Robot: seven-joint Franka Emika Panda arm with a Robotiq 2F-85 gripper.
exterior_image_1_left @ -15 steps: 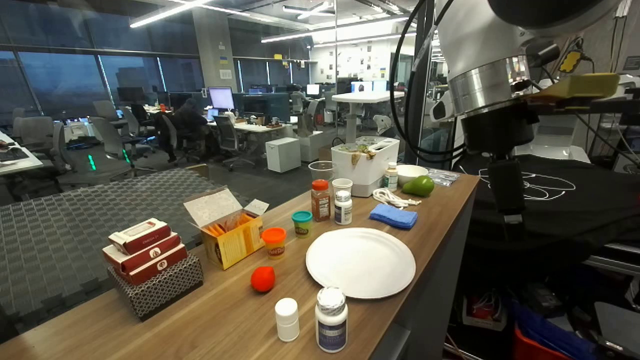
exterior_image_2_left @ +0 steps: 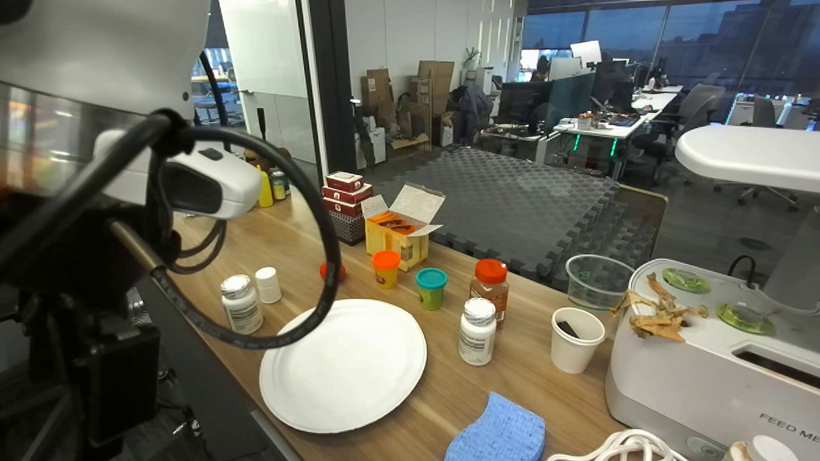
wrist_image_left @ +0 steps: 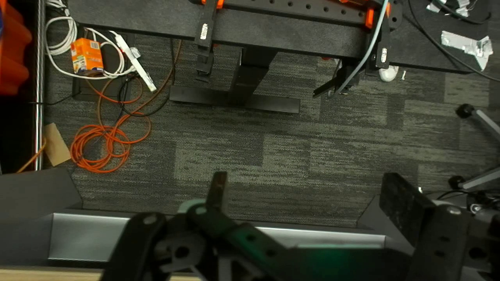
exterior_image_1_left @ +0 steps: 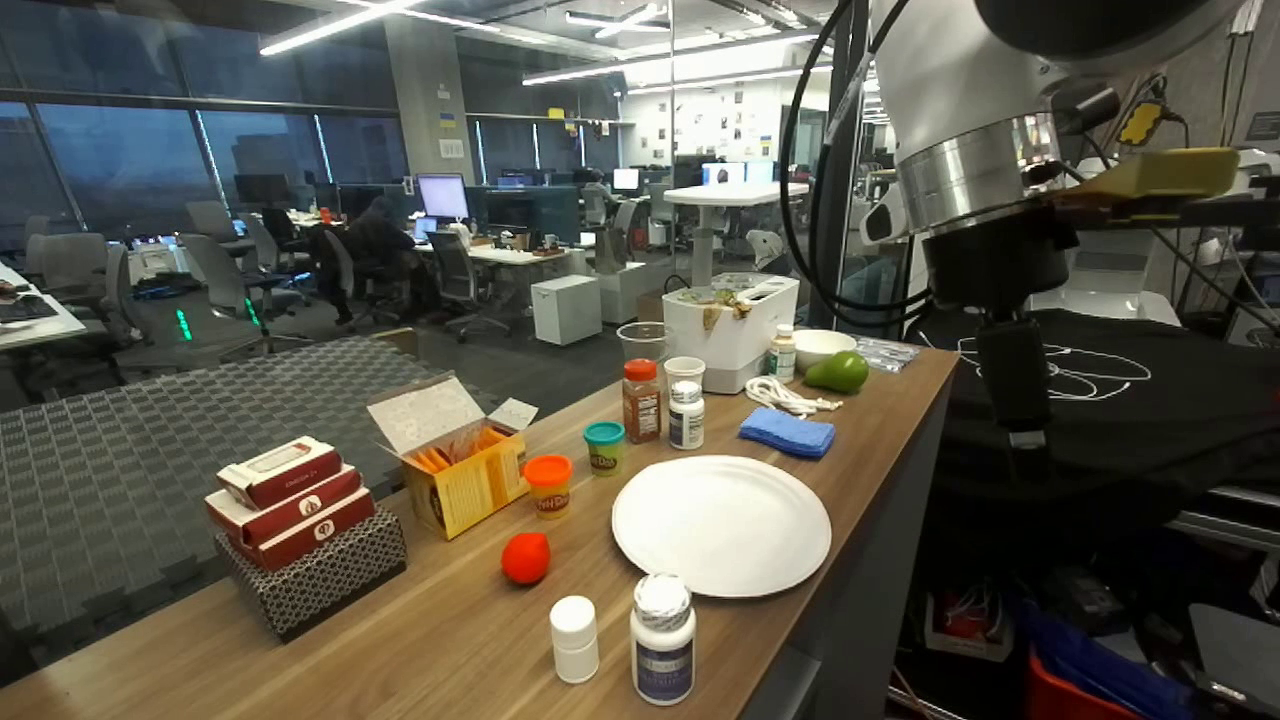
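Observation:
Wide apart in the wrist view, the two fingers of my gripper have only bare floor between them, so it is open and empty. In exterior view 1 the gripper (exterior_image_1_left: 1026,444) hangs off the right side of the table, away from everything on it. A white plate (exterior_image_1_left: 722,526) lies empty near the table's edge. Around it stand a red ball-like object (exterior_image_1_left: 525,559), an orange-lidded tub (exterior_image_1_left: 549,485), a teal-lidded tub (exterior_image_1_left: 603,448), white bottles (exterior_image_1_left: 663,642) and a blue cloth (exterior_image_1_left: 787,432).
An open yellow box (exterior_image_1_left: 468,480) and stacked red boxes (exterior_image_1_left: 288,498) line the far edge. Beyond the plate are a white cup (exterior_image_2_left: 576,339), a white machine (exterior_image_2_left: 715,369), white cord (exterior_image_1_left: 792,396) and a green fruit (exterior_image_1_left: 837,372). Wooden tabletop lies clear left of the smallest white bottle.

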